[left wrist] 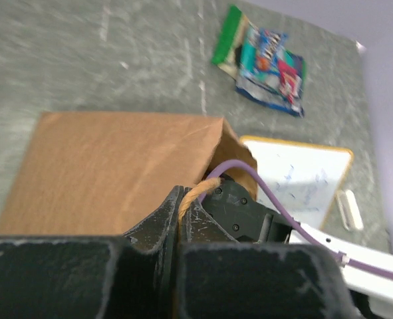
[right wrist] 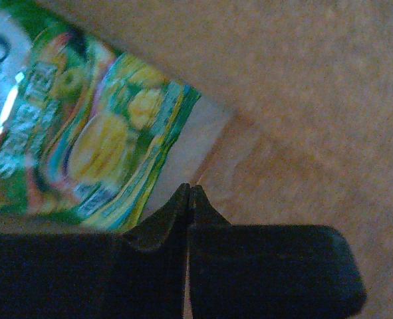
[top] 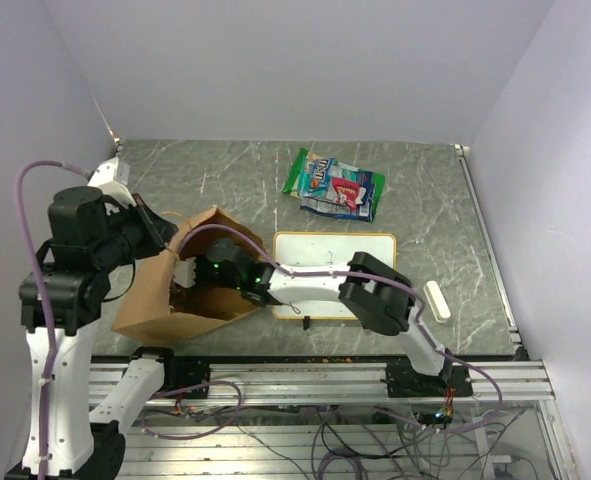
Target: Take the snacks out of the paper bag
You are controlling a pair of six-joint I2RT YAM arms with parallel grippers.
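Note:
The brown paper bag (top: 143, 312) lies tipped at the left of the table, its mouth toward the right arm. My left gripper is shut on the bag's thin paper handle (left wrist: 198, 191), at the mouth's upper edge. Inside the bag is my right gripper, its fingers closed together with nothing between them. A green Fox's candy packet (right wrist: 103, 146) lies within, left of those fingertips and outside them, slightly blurred. In the top view the bag and arm hide the right fingertips.
Several snack packets (top: 340, 188) lie in a pile at the back middle. A whiteboard (top: 375, 247) lies under the right arm, and a small white eraser (top: 437, 301) is to its right. Open table surrounds the pile.

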